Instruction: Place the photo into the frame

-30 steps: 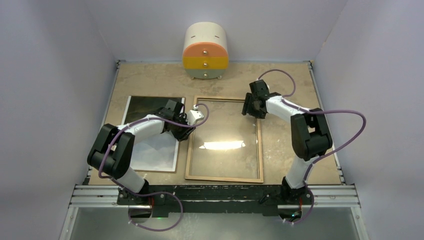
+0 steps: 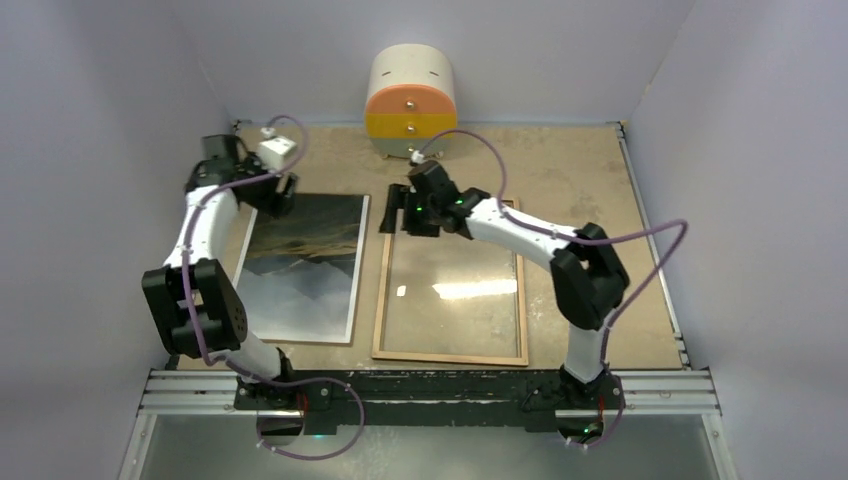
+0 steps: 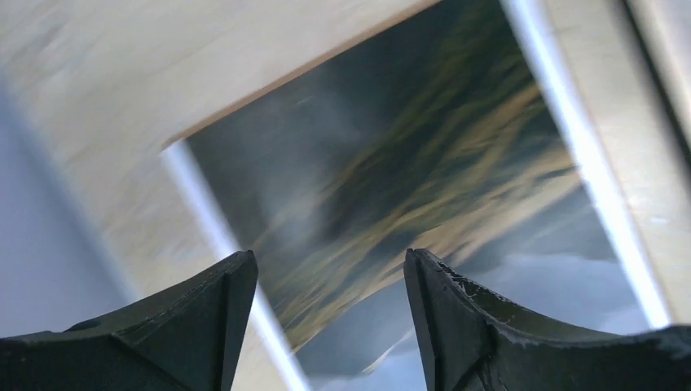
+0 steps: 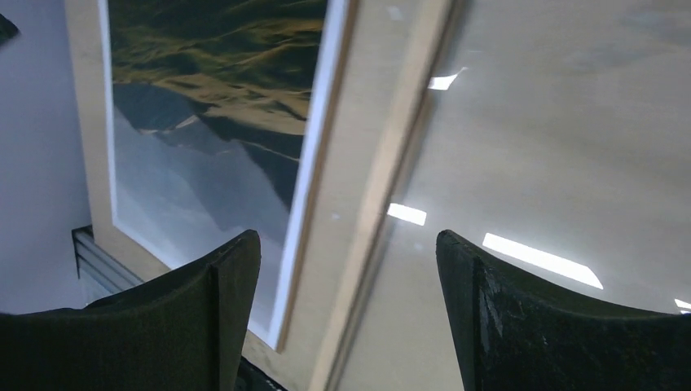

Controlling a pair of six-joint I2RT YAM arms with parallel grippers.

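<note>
On the left of the table lies the photo [image 2: 305, 285], a dark landscape print with white borders down its sides. To its right rests the wooden frame [image 2: 383, 285], its glossy inside facing up. My left gripper [image 2: 287, 195] hangs over the photo's far end; in its blurred wrist view the fingers [image 3: 236, 301] are apart, with the photo and its left border behind them. Over the far left part of the wooden frame is my right gripper [image 2: 392, 208], open and empty. Its wrist view shows the frame's left rail [image 4: 379, 183] beyond the fingers [image 4: 236, 285].
A small drawer cabinet [image 2: 411, 100] stands at the back against the wall. Bare table [image 2: 570, 190] lies right of the wooden frame. A narrow strip of table separates photo and wooden frame.
My left gripper has moved back and left, from the wooden frame's left rail to above the photo. My right gripper has swung left from the frame's right side. Photo and frame look unmoved.
</note>
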